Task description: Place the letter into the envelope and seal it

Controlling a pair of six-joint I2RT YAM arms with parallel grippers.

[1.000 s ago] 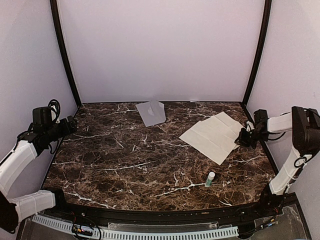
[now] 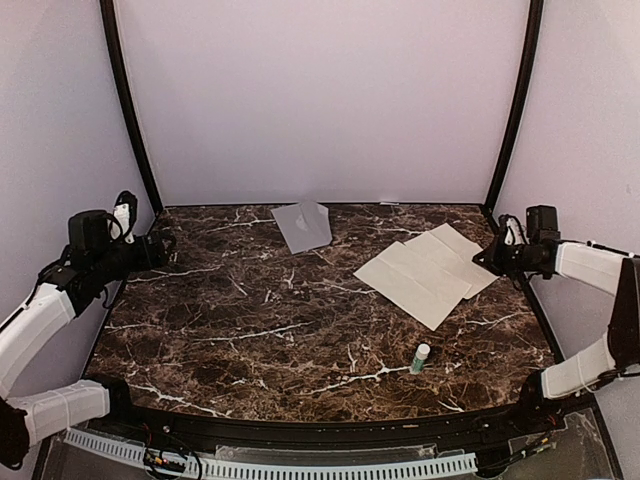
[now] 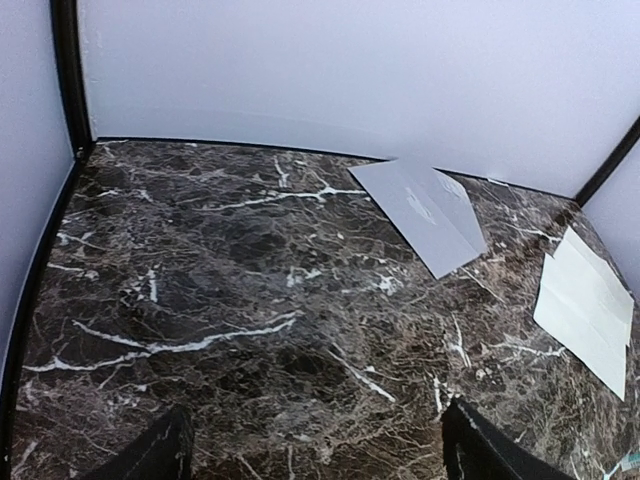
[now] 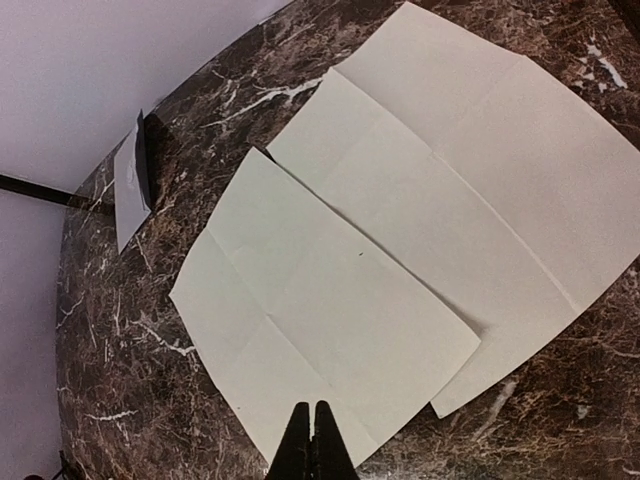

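Observation:
White creased paper sheets, the letter among them, lie overlapping flat at the right of the table. In the right wrist view, the upper sheet partly covers a lower one. My right gripper is shut with nothing between its fingers, over the upper sheet's near part; the paper lies outside them. A grey envelope with its flap folded lies against the back wall, also visible in the left wrist view. At the far left, my left gripper stands open and empty above bare table.
A small glue stick with a white cap stands near the front right. The marble table's middle and left are clear. Walls close off the back and both sides.
The fingers of my right gripper closed at a white paper sheet on the table but did not catch hold of it. My right gripper has moved away from the sheet's edge. The left arm has shifted slightly up and right, still open.

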